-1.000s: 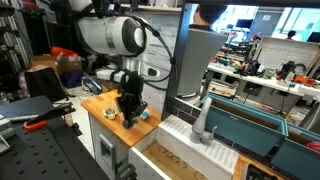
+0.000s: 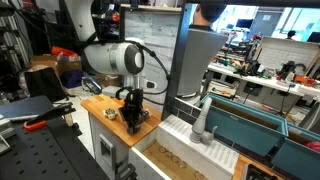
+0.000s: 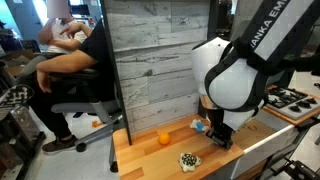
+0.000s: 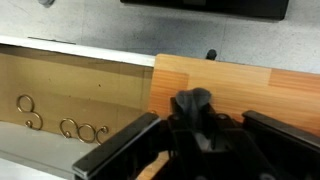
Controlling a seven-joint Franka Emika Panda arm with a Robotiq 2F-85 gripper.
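My gripper (image 2: pixel 133 125) is low over the orange-brown wooden board (image 4: pixel 235 85), by the open drawer. In the wrist view a small grey-blue, crumpled-looking thing (image 4: pixel 195 104) shows between the dark fingers, which are shut on it; what it is cannot be made out. Exterior view 2 has a blue-and-white item (image 3: pixel 197 125) on the board behind the gripper, an orange ball (image 3: pixel 163 138) farther left and a pale, dark-spotted object (image 3: pixel 189 160) nearer the front. The fingertips are mostly hidden in both exterior views.
The open drawer (image 2: pixel 200 176) beside the board holds several metal rings (image 4: pixel 86 131). A white faucet stands at its back edge. Farther right is a teal tray (image 2: pixel 238 130). A white plank wall (image 3: pixel 160 75) rises behind the board.
Over the last second my arm has moved down toward the board and the gripper has turned. The blue item seen right of it earlier in exterior view 1 is now mostly hidden by the gripper.
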